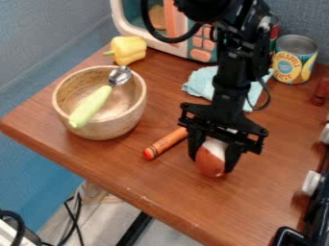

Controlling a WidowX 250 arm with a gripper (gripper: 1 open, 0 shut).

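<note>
My black gripper [220,138] hangs low over the wooden table, around a red-and-white round object [214,163] near the front. Whether its fingers grip that object or only surround it is hard to tell. An orange crayon-like stick [166,142] lies just left of the gripper. A beige bowl [73,97] at the left holds a spoon with a pale green handle [88,108].
A yellow pepper-like toy [125,48], a toy microwave, a blue cloth [199,83] and cans [294,60] stand along the back. Dark equipment with white knobs [313,207] is at the right edge. The front left of the table [115,173] is bare.
</note>
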